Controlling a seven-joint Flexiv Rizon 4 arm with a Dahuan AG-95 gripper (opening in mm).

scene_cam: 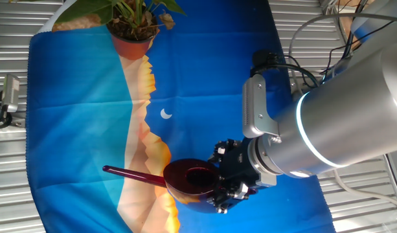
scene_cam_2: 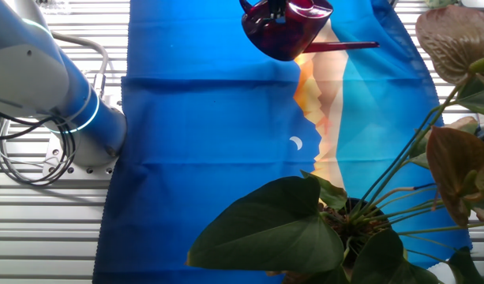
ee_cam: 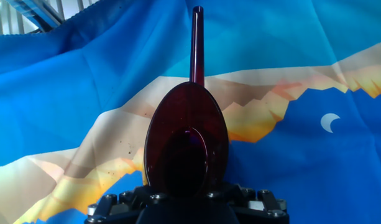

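Observation:
A glossy dark red watering can (scene_cam: 185, 169) with a long thin spout is at the front of the cloth in exterior view 1. Its spout (scene_cam: 135, 174) points left, away from the arm. My gripper (scene_cam: 219, 180) is at the can's rear side, apparently shut on it, though the contact itself is mostly hidden. Seen from the wrist, the can's oval top (ee_cam: 187, 134) lies straight ahead between the black finger linkages. Exterior view 2 shows the can (scene_cam_2: 285, 35) cut off by the top edge. A potted plant (scene_cam: 133, 46) stands at the cloth's far end.
Blue printed cloth (scene_cam: 204, 84) covers the table, with open room between can and plant. Broad leaves (scene_cam_2: 265, 229) spread over the near part of exterior view 2. A camera (scene_cam: 10, 94) stands beyond the cloth's left edge.

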